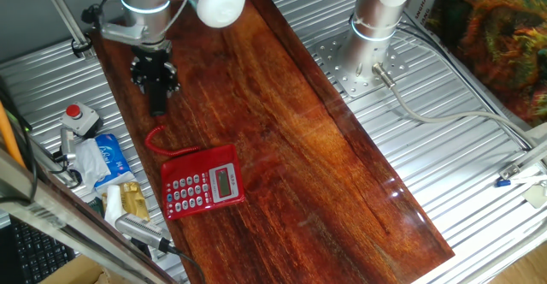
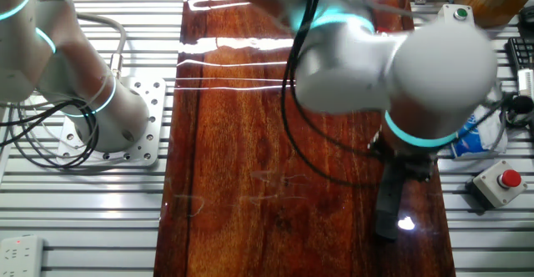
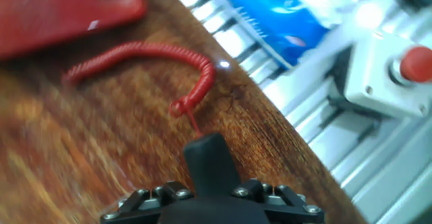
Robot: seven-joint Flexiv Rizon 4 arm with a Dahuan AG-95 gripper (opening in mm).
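A red desk phone point(image 1: 203, 183) with grey keys and a small display lies on the wooden board in exterior view 1. Its coiled red cord point(image 3: 145, 47) curves across the wood and joins the end of a black handset point(image 3: 210, 158). In exterior view 1 my gripper point(image 1: 155, 80) is at the far end of the handset. Gripper parts flank the handset on both sides at the bottom of the wrist view; whether they touch it is not clear. From exterior view 2, the handset point(image 2: 389, 209) sticks out from under my gripper point(image 2: 404, 168). The fingertips are hidden.
Outside the board's left edge in exterior view 1 are a red-button box point(image 1: 79, 120), a blue-and-white packet point(image 1: 104, 161) and a handheld device point(image 1: 139, 230). My arm's base point(image 1: 359, 66) stands right of the board. The board's middle and right are bare.
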